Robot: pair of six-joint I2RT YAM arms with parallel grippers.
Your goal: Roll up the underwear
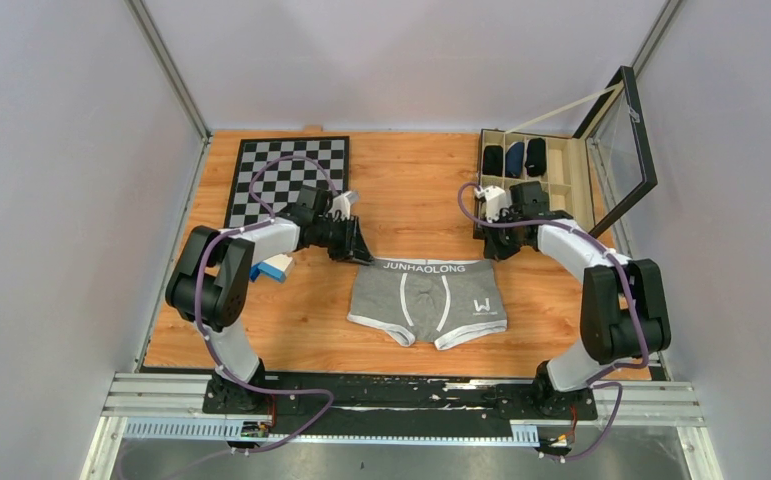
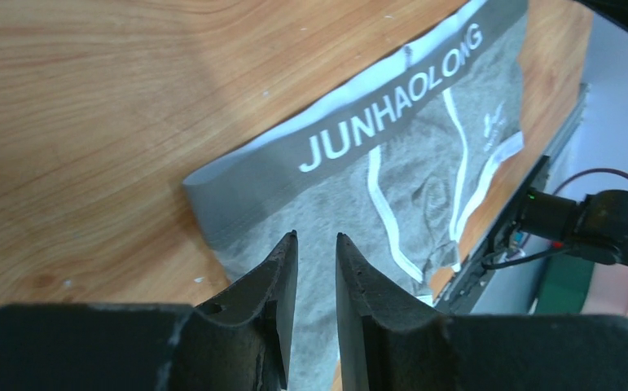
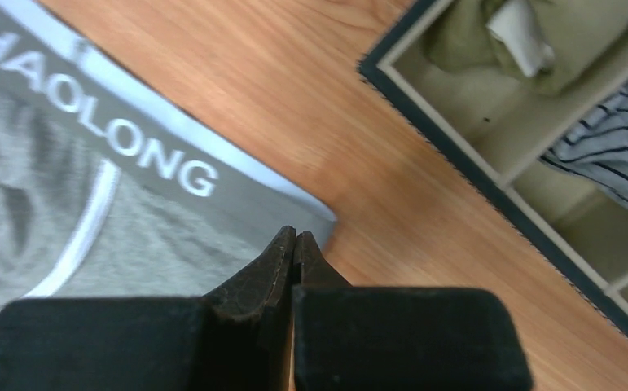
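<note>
Grey boxer briefs [image 1: 426, 300] with "JUNHAOLONG" on the waistband lie flat on the wooden table. My left gripper [image 1: 361, 255] is at the waistband's left corner. In the left wrist view its fingertips [image 2: 285, 252] stand slightly apart over the grey cloth [image 2: 343, 212]; whether cloth is held between them is unclear. My right gripper [image 1: 493, 255] is at the waistband's right corner. In the right wrist view its fingers [image 3: 265, 277] are shut, with no cloth visible between them, beside the waistband's end [image 3: 245, 208].
An open compartment box [image 1: 556, 150] holding rolled garments stands at the back right, close to my right gripper. A checkerboard [image 1: 281, 175] lies back left, with small blue and white blocks [image 1: 273, 272] below it. The back middle of the table is clear.
</note>
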